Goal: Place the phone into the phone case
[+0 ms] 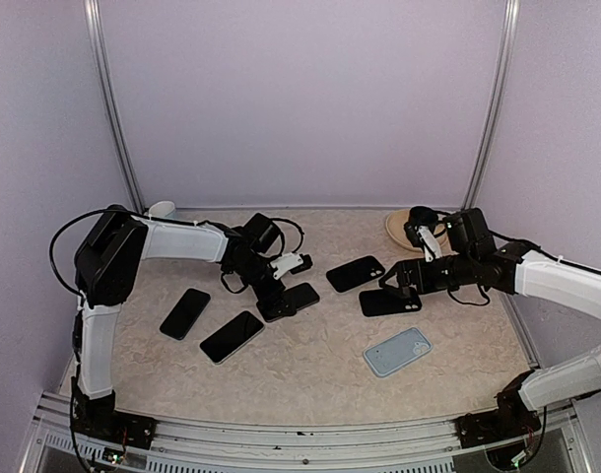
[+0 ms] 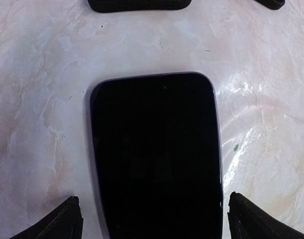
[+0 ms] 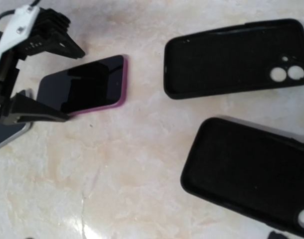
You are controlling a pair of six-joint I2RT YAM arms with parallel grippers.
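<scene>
My left gripper (image 1: 275, 301) hangs low over the middle phone (image 1: 302, 294), open, its fingers either side of that phone, which lies face up with a purple edge in the right wrist view (image 3: 89, 84). Two black cases lie to its right: one farther back (image 1: 355, 272), one nearer (image 1: 389, 303), both empty with camera cutouts (image 3: 227, 62). My right gripper (image 1: 403, 280) is open above the nearer case; in its wrist view only slivers of it show at the bottom edge.
Two more phones lie at left (image 1: 184, 313) and front left (image 1: 232, 336). A light blue case (image 1: 397, 352) lies front right. A round tan tray (image 1: 401, 229) with a dark object and a white cup (image 1: 162, 210) stand at the back. The front middle is clear.
</scene>
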